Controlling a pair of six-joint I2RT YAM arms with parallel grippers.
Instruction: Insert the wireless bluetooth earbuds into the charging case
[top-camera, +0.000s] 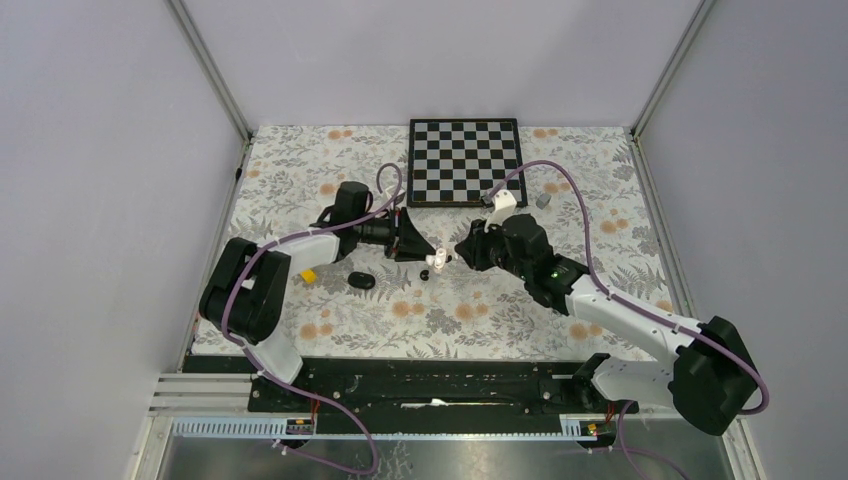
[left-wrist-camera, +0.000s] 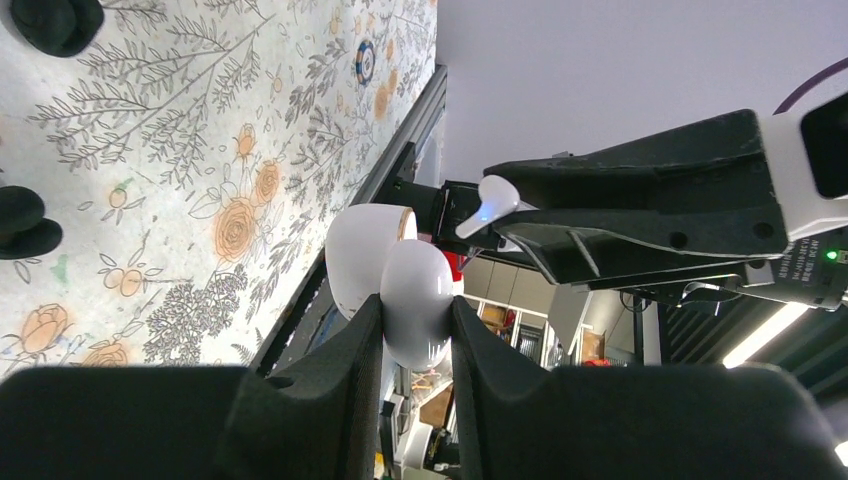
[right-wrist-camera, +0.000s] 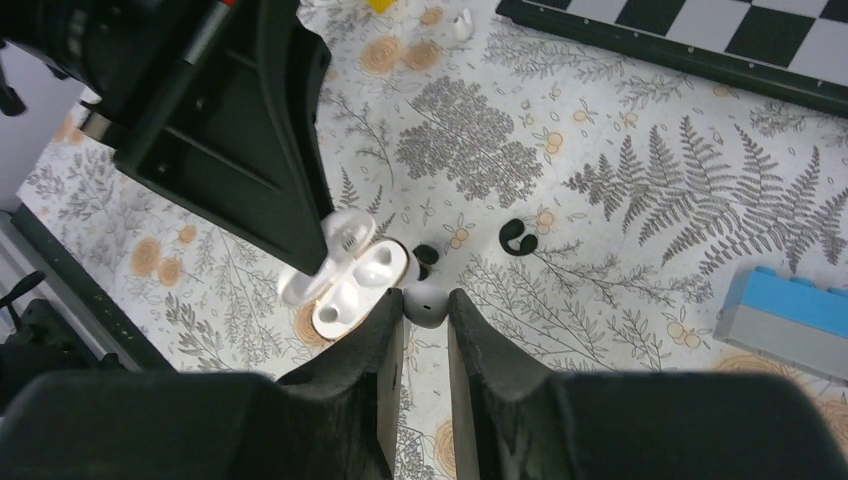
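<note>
My left gripper is shut on the white charging case (left-wrist-camera: 417, 290), keeping it above the table. From the right wrist view, the case (right-wrist-camera: 355, 288) has its lid raised, and its hollows look empty. A white earbud (right-wrist-camera: 426, 304) is pinched at the tips of my right gripper. In the left wrist view this earbud (left-wrist-camera: 497, 198) projects from the right fingers, apart from the case. Seen from above, the right gripper (top-camera: 470, 250) faces the case (top-camera: 438, 259) across a small gap.
Two small black pieces (right-wrist-camera: 518, 237) lie on the patterned cloth near the case. A blue and grey block (right-wrist-camera: 785, 322) sits near the right arm. The chessboard (top-camera: 466, 162) is behind, a black oval object (top-camera: 361, 280) to the left. A small white object (right-wrist-camera: 463, 25) rests farther off.
</note>
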